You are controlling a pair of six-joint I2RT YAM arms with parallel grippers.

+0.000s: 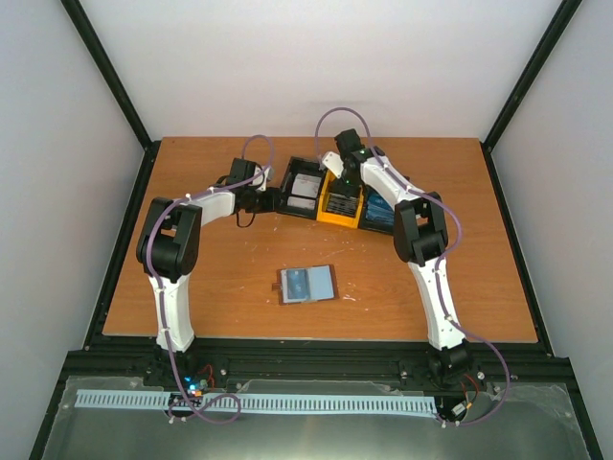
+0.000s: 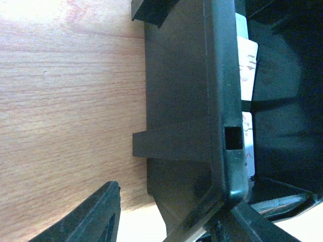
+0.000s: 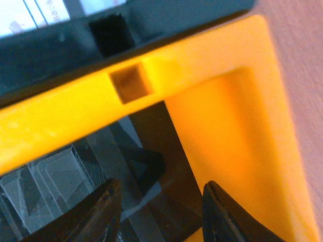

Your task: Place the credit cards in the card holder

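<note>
The open card holder (image 1: 307, 285), brown-edged with pale blue pages, lies on the table's front middle. White cards (image 1: 305, 186) sit in the left black bin (image 1: 286, 203); dark cards (image 3: 60, 176) are in the yellow bin (image 3: 227, 116). My left gripper straddles the left black bin's side wall, one finger outside and the other partly hidden behind the rim; its fingers stand part open. Above the yellow bin, my right gripper is open with nothing between its fingers, the dark cards lying below and to its left in the right wrist view.
A second black bin with blue cards (image 1: 379, 208) adjoins the yellow bin on the right, partly under my right arm. The three bins stand in a row at the back. Bare table surrounds the card holder.
</note>
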